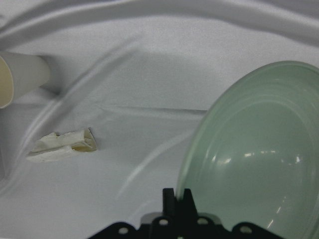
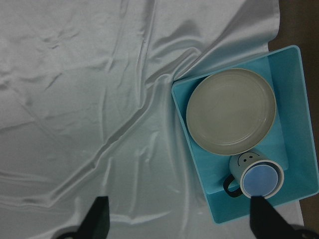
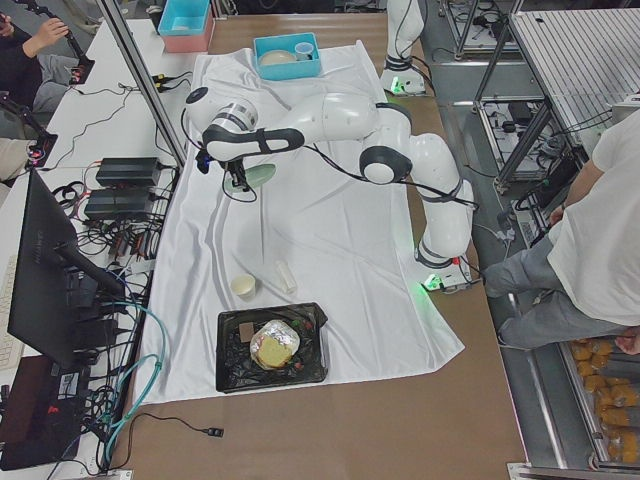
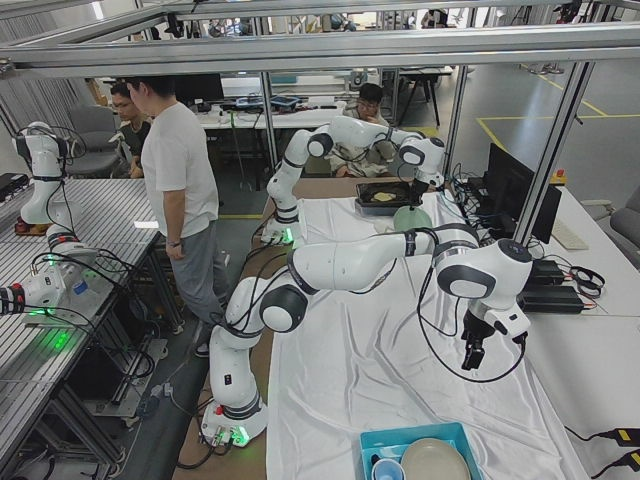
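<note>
A pale green plate (image 1: 254, 149) fills the right of the left wrist view, with my left gripper shut on its near rim, above the white cloth. A cream cup (image 1: 25, 79) lies at the left edge of that view; a crumpled pale wrapper (image 1: 62, 147) lies below it. My right gripper stands open, with nothing between its fingers, above the cloth beside a blue bin (image 2: 294, 119) holding a beige plate (image 2: 229, 109) and a mug (image 2: 259, 177).
A black tray (image 3: 230, 370) with a foil-wrapped item (image 3: 275, 345) sits at one end of the cloth (image 3: 380, 340). Monitor and cables line one long side; a person (image 3: 590, 250) stands beyond the other. The cloth's middle has free room.
</note>
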